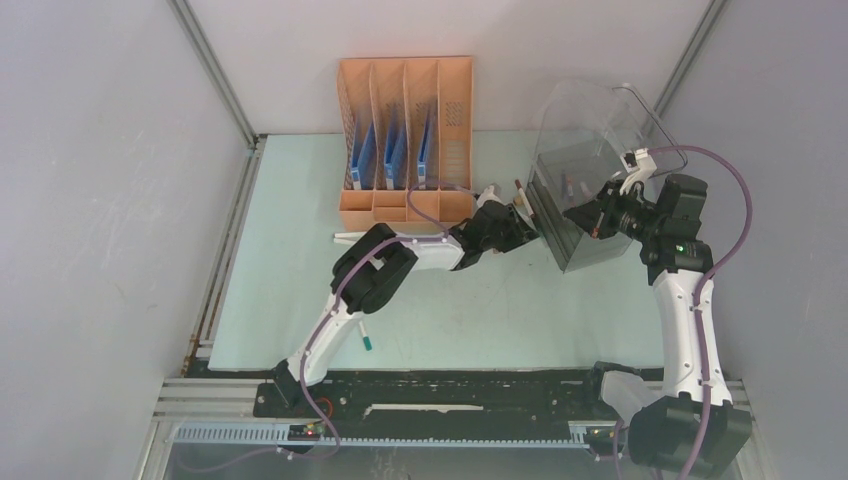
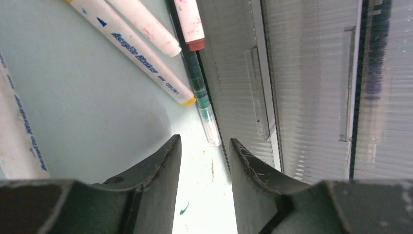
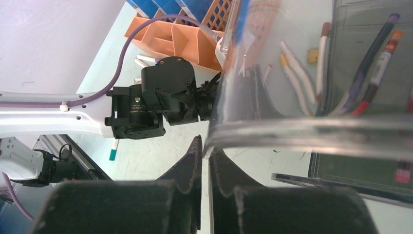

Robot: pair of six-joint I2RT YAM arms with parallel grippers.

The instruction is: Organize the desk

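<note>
My left gripper is open beside the clear box (image 1: 598, 255), its fingers empty over several pens: a yellow-capped marker (image 2: 136, 56), a red-capped marker (image 2: 189, 22) and a dark green pen (image 2: 197, 80) along the box's side. My right gripper is shut on the edge of the box's clear raised lid (image 3: 302, 131). Pens such as a purple-capped one (image 3: 370, 58) lie inside the box. A teal-capped pen (image 1: 366, 340) lies alone on the desk (image 1: 270, 250), partly hidden by the left arm.
An orange organizer (image 1: 455, 90) with blue folders (image 1: 362, 155) stands at the back, its front small compartments facing me. More white markers (image 1: 345, 237) lie before it. The desk's left side and front middle are mostly clear; walls border both sides.
</note>
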